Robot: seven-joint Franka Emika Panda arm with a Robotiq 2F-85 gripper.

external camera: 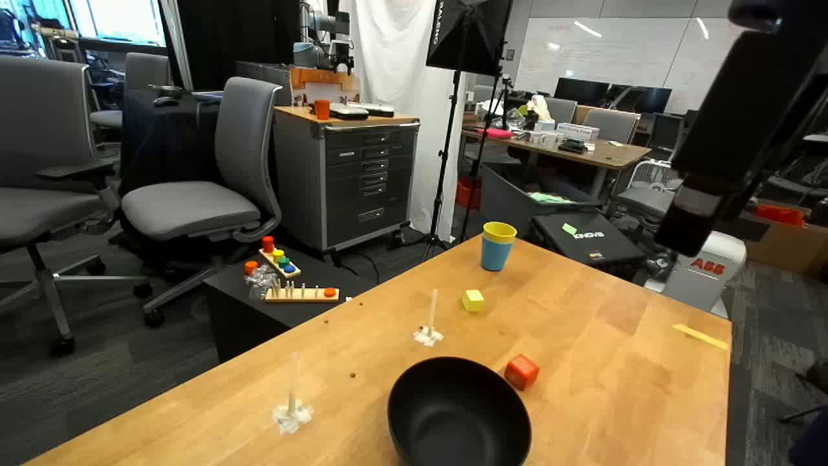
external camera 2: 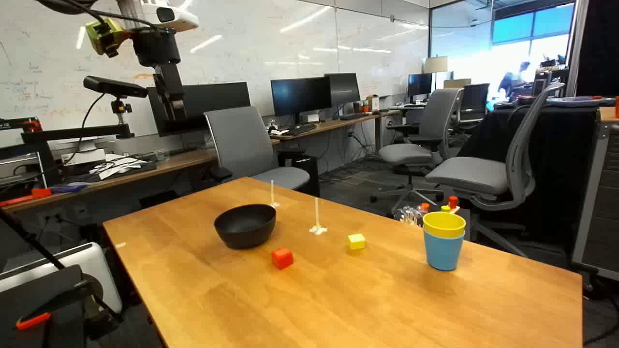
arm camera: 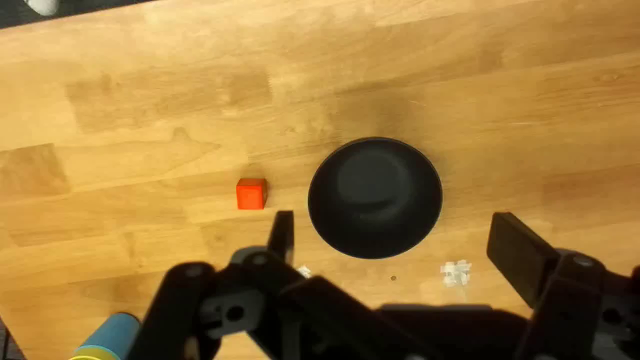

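High over the table, my gripper is open, its two dark fingers wide apart with nothing between them. Below it lies an empty black bowl [arm camera: 375, 198], also plain in exterior view 1 at the table's front [external camera: 458, 411]. Beside the bowl rests a red cube [arm camera: 250, 194], apart from it in the wrist view. Farther along stand a yellow cube [external camera: 473, 300] and a yellow cup [external camera 2: 444, 221] nested in a blue cup [external camera 2: 443, 250]. The wrist view shows the blue cup partly at the lower left; the yellow cube is hidden there.
Two thin upright pegs, one near the bowl [external camera: 292, 392] and one near the yellow cube [external camera: 432, 314], are taped to the wooden table [external camera: 621, 373]. A yellow tape strip [external camera: 700, 336] marks the right edge. Much of the tabletop is bare.
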